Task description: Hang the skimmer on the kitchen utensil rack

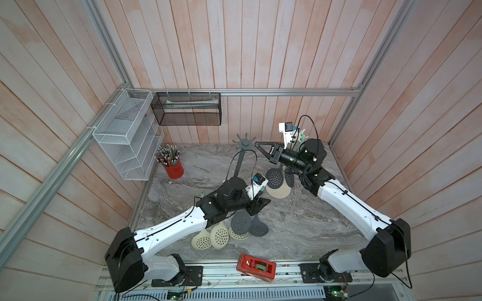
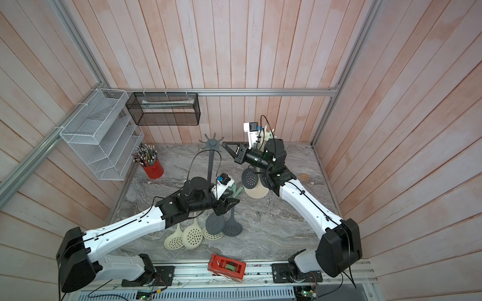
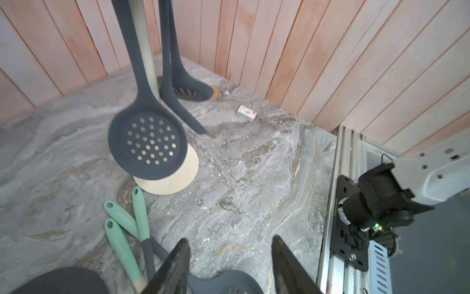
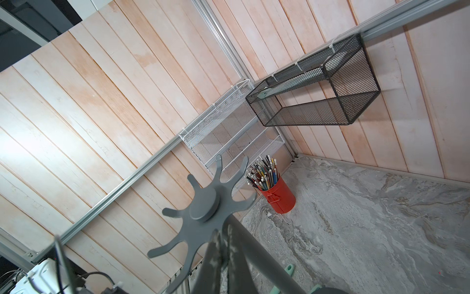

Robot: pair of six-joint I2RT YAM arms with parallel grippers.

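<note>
A grey rotary utensil rack (image 4: 205, 205) stands at the back centre; my right gripper is in front of it, shut, its blurred fingertips over its post. A second rack, partly hidden behind the right arm, holds a grey skimmer (image 3: 146, 144) hanging above a cream round piece (image 3: 183, 174), with other grey utensils behind. My left gripper is open over the front middle, nothing between its fingers. Below lie grey skimmers (image 1: 258, 228), cream skimmers (image 1: 219, 235) and green-handled utensils (image 3: 117, 250).
Wire shelves (image 1: 120, 150) and a black basket (image 1: 185, 115) hang at back left, above a red pen cup (image 1: 174, 170). A red tape dispenser (image 1: 256, 268) sits at the front edge. The worktop is clear at front right.
</note>
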